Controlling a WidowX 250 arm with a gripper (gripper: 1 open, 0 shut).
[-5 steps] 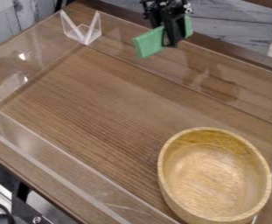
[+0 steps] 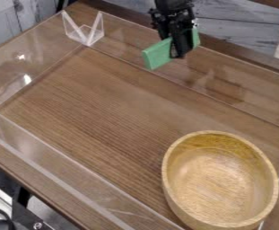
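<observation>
A green block (image 2: 159,56) hangs over the back of the wooden table in the camera view, just right of the centre top. The dark gripper (image 2: 174,40) comes down from the top edge and is shut on the green block, which shows on both sides of it. Its fingertips are partly hard to make out against the block.
An empty yellow oval bowl (image 2: 220,178) sits at the front right. A clear wire-like holder (image 2: 85,27) stands at the back left. A marbled wall runs along the back. The middle and left of the wooden table (image 2: 93,121) are clear.
The gripper and green block have shifted slightly over the last second, a little to the right and down. The bowl and holder are unchanged.
</observation>
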